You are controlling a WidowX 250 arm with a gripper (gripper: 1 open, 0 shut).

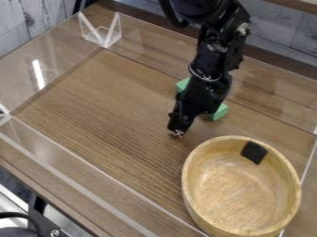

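My black gripper (pixel 183 120) is low over the wooden table at the centre, a small pale spot (pixel 179 131) on its fingertips. I cannot make out anything held between the fingers; it looks shut. A green object (pixel 216 110) lies behind and right of the fingers, partly hidden by the arm.
A large tan bowl (pixel 242 199) with a black patch on its rim fills the lower right. A white wire-like holder (pixel 103 30) stands at the back left. The left and middle of the table (pixel 87 120) are clear.
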